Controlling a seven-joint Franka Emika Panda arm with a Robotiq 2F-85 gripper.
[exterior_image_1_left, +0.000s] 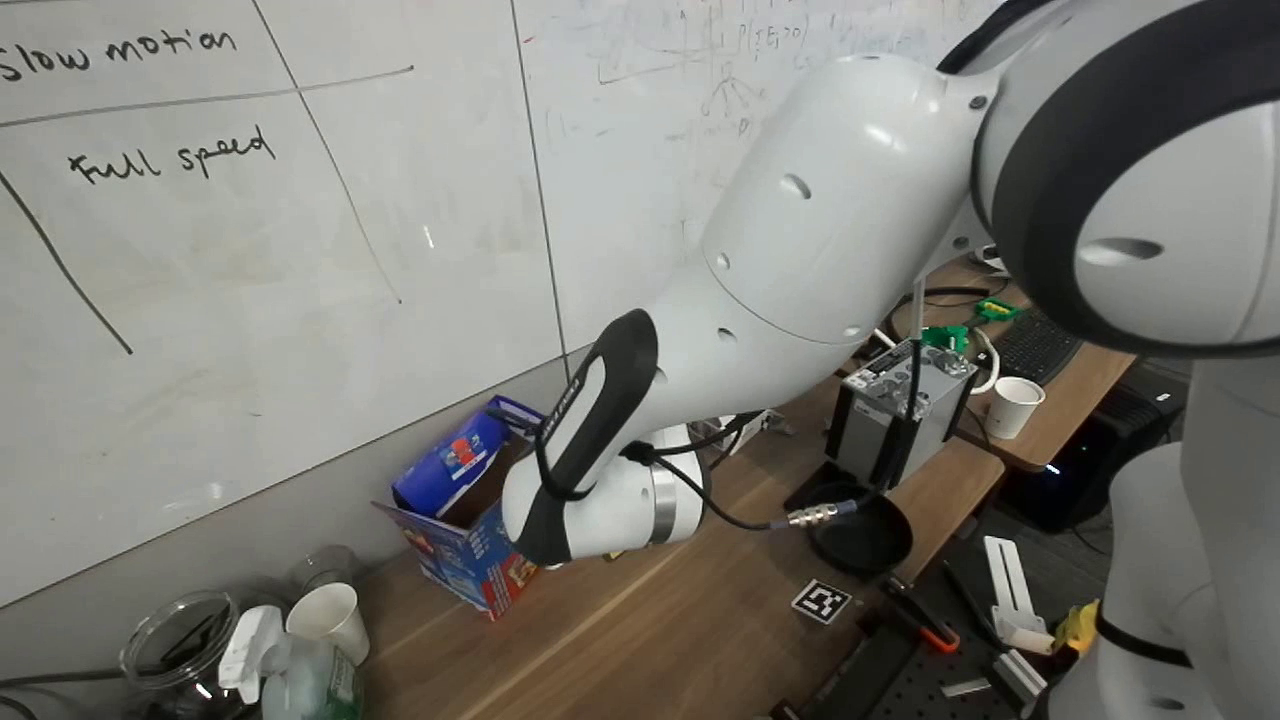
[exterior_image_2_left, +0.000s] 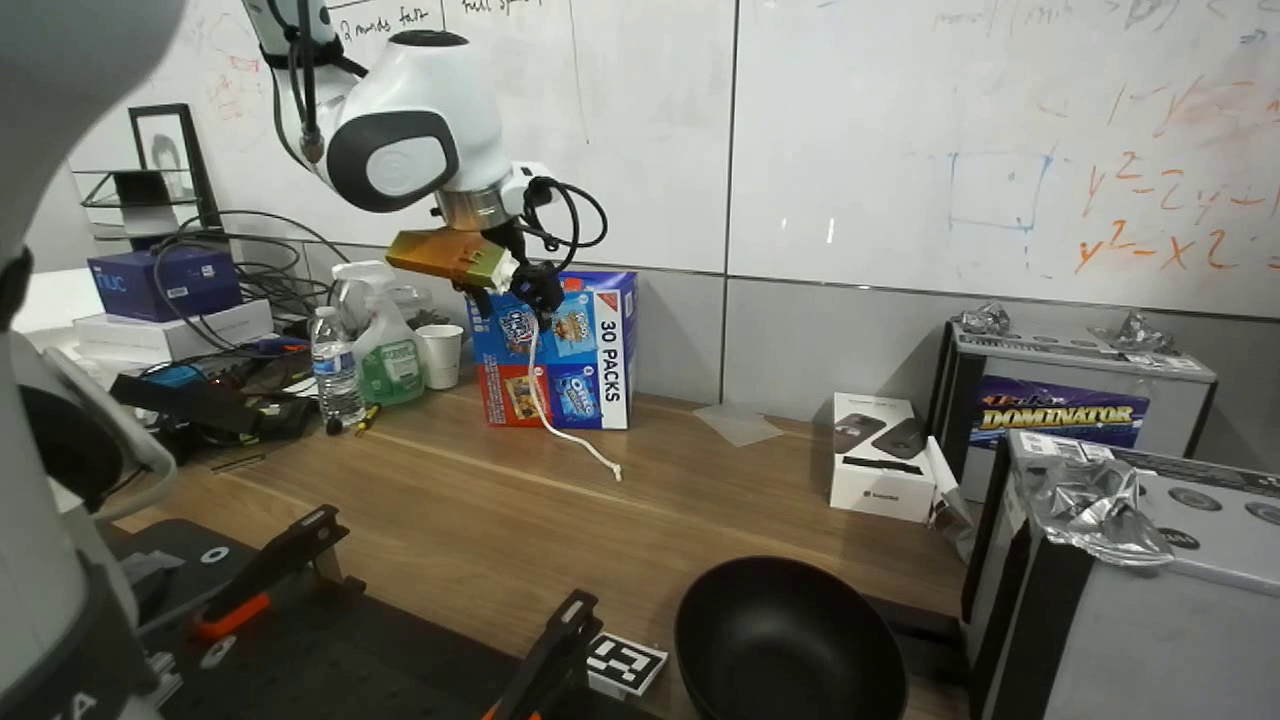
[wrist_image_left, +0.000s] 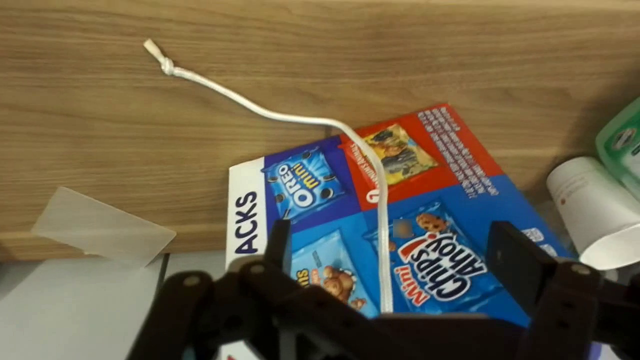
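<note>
High above the table in exterior view 2, my gripper points down in front of the snack box. Its fingers stand wide apart in the wrist view, where the gripper has one dark finger at left and another at right. A white cord with a knotted end runs down the image between them. Its upper end disappears at the gripper's dark body, so how it is attached is hidden. In exterior view 2 the cord trails below the gripper; its knotted end rests on the table.
A black bowl stands near the table's front. White cup, spray bottle and water bottle crowd the box's left. A white phone box stands right, near grey cases. The table's middle is clear.
</note>
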